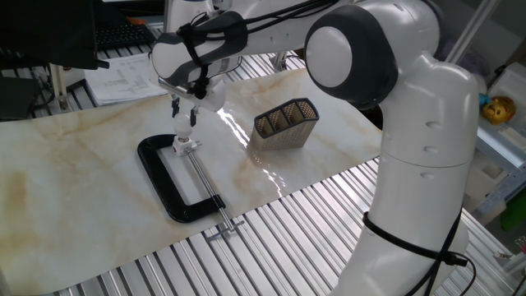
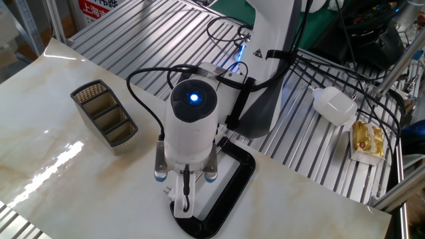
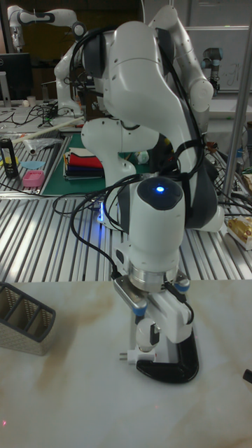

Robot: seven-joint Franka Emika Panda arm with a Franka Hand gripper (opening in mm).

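A white bulb (image 1: pixel 182 126) in a white plug-in socket (image 1: pixel 182 146) is at the black G-clamp's (image 1: pixel 156 181) far end, beside its metal screw. In exterior view 3 the socket's metal prongs (image 3: pixel 124 358) point left. My gripper (image 1: pixel 185 117) is directly over the bulb, pointing down, its dark fingers apart at either side of the bulb's top. Whether they press on the glass cannot be made out. In exterior view 2 the arm's hand (image 2: pixel 191 133) hides the bulb, while the clamp's frame (image 2: pixel 242 182) shows to its right.
A tan mesh organizer (image 1: pixel 283 127) with open compartments stands apart from the clamp on the marbled sheet (image 1: pixel 74 197). The sheet is bare to the clamp's left in exterior view 1. A large white bulb (image 2: pixel 334 106) and a gold box (image 2: pixel 367 141) lie on the slatted table.
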